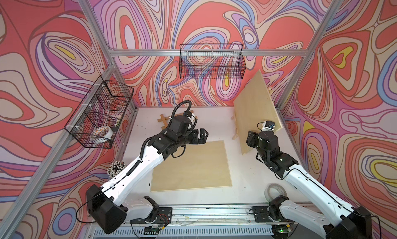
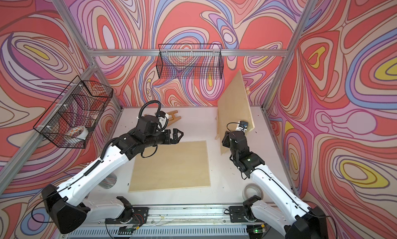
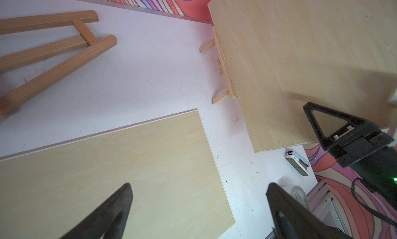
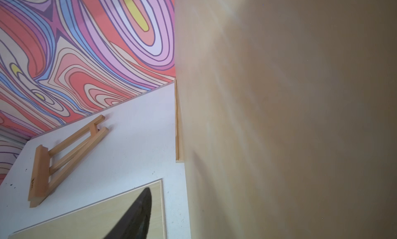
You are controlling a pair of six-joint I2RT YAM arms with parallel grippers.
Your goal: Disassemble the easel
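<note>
A large pale wooden board (image 1: 254,110) stands steeply tilted at the right, leaning on the easel. The easel is mostly hidden behind it; its ledge (image 3: 224,65) and feet poke out at the lower left. My right gripper (image 1: 251,138) is at the board's near edge. One dark finger (image 4: 138,216) shows on the board's left side with a gap to its face; the other finger is hidden by the board. Over the flat board on the table, my left gripper stands open and empty.
A flat board (image 1: 192,166) lies at the table's middle. A brown wooden stand (image 4: 40,172) lies at the back left. A stapler (image 3: 297,162) and a tape roll (image 1: 275,192) are near the right side. White table between the boards is clear.
</note>
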